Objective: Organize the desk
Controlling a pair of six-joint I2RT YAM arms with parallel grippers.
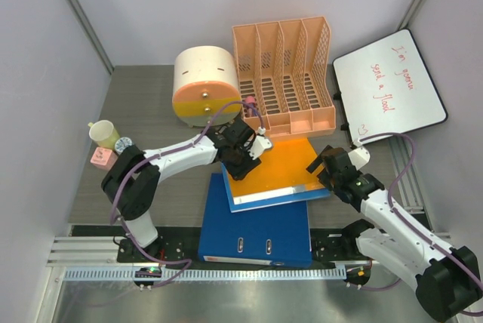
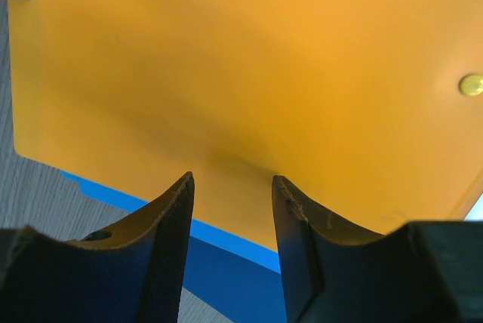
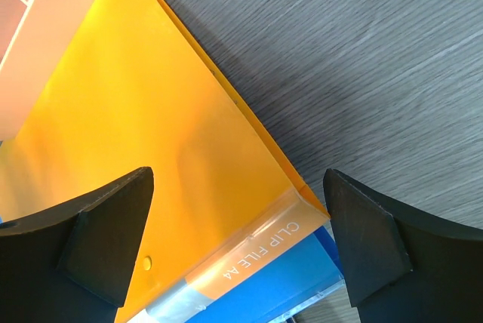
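An orange clip file (image 1: 279,164) lies tilted on a blue binder (image 1: 253,236) at the desk's front middle, below the peach rack. My left gripper (image 1: 245,164) is over the file's left part; in the left wrist view its fingertips (image 2: 234,183) are close together against orange cover, and whether anything is between them is unclear. My right gripper (image 1: 321,168) is at the file's right edge; in the right wrist view its fingers (image 3: 238,187) stand wide open either side of the file's labelled corner.
Behind are a peach divided rack (image 1: 290,123) and a cream drawer unit (image 1: 204,74). A cup (image 1: 103,133) and small items stand at left. A whiteboard (image 1: 389,89) with red writing leans at right. Grey desk shows at left, with a cup and small items on it.
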